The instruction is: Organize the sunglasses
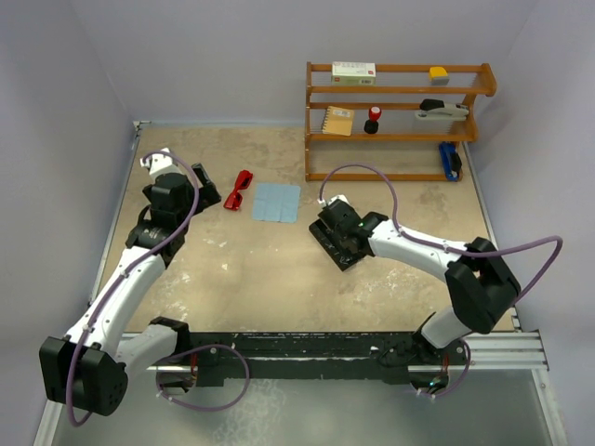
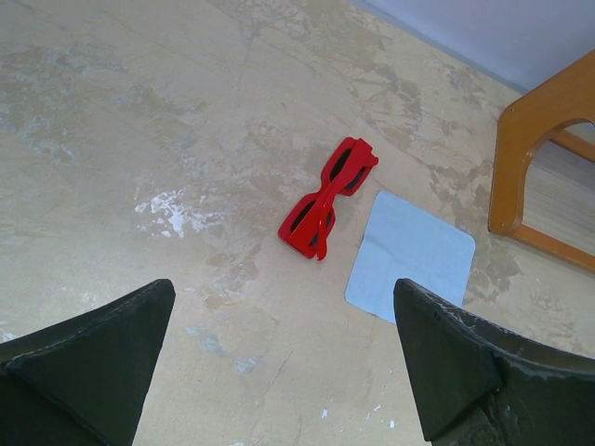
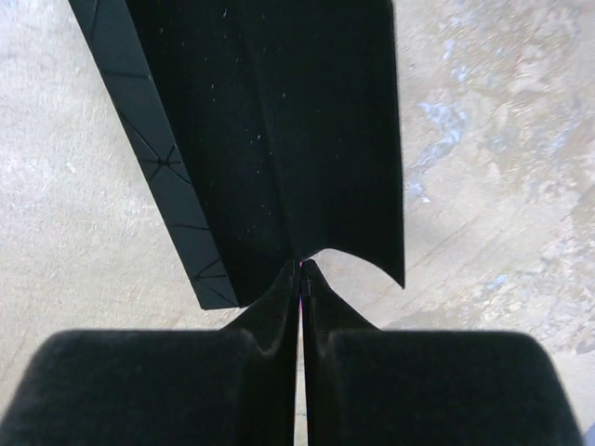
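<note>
Red folded sunglasses (image 1: 238, 190) lie on the table at the left, lenses dark; the left wrist view shows the sunglasses (image 2: 327, 197) whole. To their right is a flat light-blue cloth (image 1: 276, 202). My left gripper stands open above the table, nothing between its fingers. A black case (image 1: 327, 245) rests right of centre, partly covered by my right arm. Seen from the right wrist, the case (image 3: 270, 121) shows a broad dark panel with a curved edge. At that edge the tips of my right gripper are shut; whether they pinch it cannot be told.
A wooden rack (image 1: 400, 177) stands at the back right, carrying a box (image 1: 353, 73), a notebook (image 1: 337, 121), a red-topped stamp (image 1: 373, 120) and a stapler (image 1: 442, 111). The table's front middle is clear.
</note>
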